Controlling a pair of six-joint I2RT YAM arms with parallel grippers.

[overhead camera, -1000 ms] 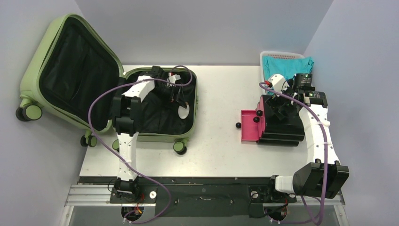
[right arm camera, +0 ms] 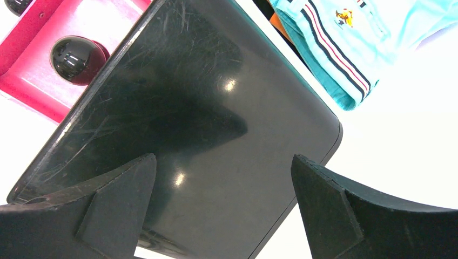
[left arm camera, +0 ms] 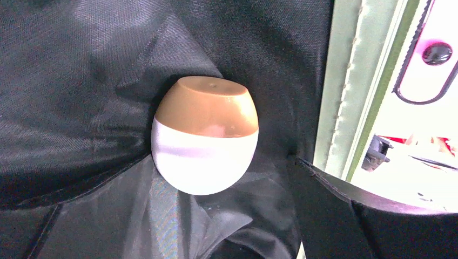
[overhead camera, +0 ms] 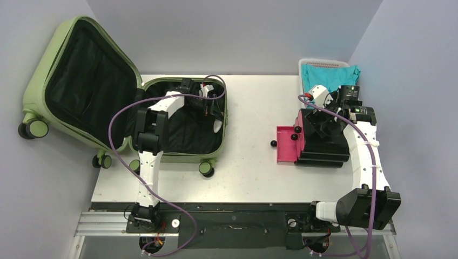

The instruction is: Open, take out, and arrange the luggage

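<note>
In the open green suitcase (overhead camera: 178, 156) on the left, a jar with a tan top and white lower half (left arm camera: 204, 156) lies on the black lining. My left gripper stands open around it, a fingertip to each side; contact is unclear. On the right, my right gripper is open above the black top of a drawer box (right arm camera: 227, 162), nothing between its fingers. The box's pink drawer (overhead camera: 286, 154) is pulled out, with black round knobs or balls near it.
A white basket (overhead camera: 324, 63) holds turquoise clothing (right arm camera: 335, 54) behind the drawer box. The middle of the white table (overhead camera: 256, 108) is clear. Walls bound both sides and the back.
My left gripper and arm have shifted slightly to the right over the suitcase, and the jar has shifted right too and tilted. The right arm looks unchanged.
</note>
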